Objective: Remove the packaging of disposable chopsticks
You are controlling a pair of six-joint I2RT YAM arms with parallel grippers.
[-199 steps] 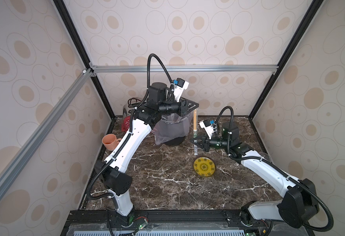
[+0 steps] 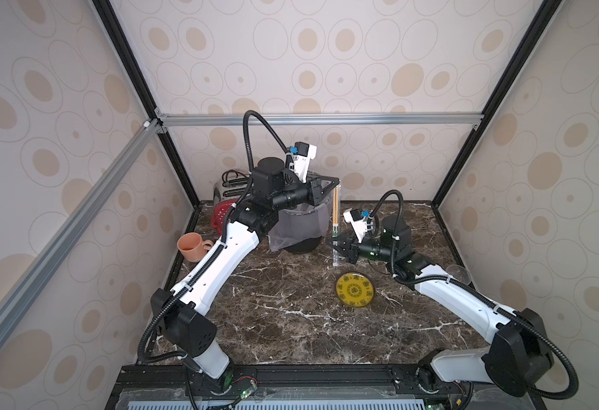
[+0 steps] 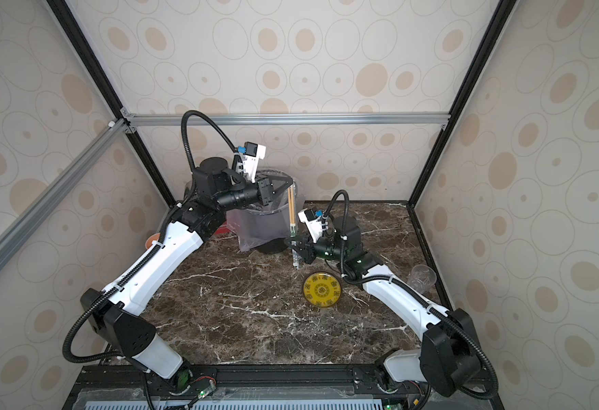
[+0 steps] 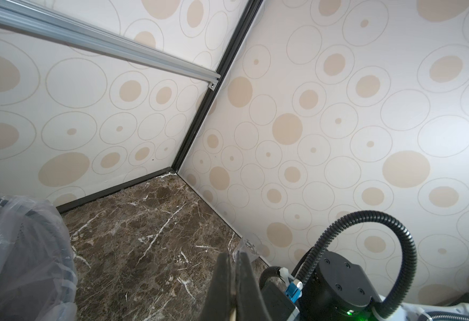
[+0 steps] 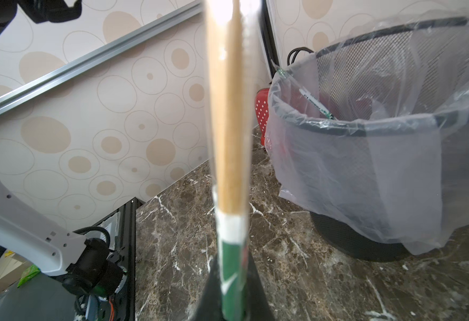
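Pale wooden chopsticks point(image 2: 336, 203) hang upright between my two grippers. My left gripper point(image 2: 338, 181) is shut at their top end; whether it pinches wood or clear film cannot be told. In the left wrist view, a sliver of wood point(image 4: 233, 312) shows between its dark fingers. Below the wood, my right gripper point(image 2: 333, 244) is shut on the wrapper. In the right wrist view, the wrapper's white and green band point(image 5: 231, 256) rises between the fingers, with wood above it and blurred clear film around it. A clear wrapper end point(image 2: 335, 260) hangs below the right gripper.
A bin point(image 5: 352, 182) lined with a clear bag stands just behind, with a printed wrapper strip point(image 5: 314, 101) lying over its rim. A yellow patterned plate point(image 2: 354, 289) rests below the right gripper. A pink mug point(image 2: 191, 246) stands left. The front counter is clear.
My left arm has swung left, its gripper shifting slightly left. The right gripper and chopsticks have drifted slightly left with it. Both grippers remain shut.
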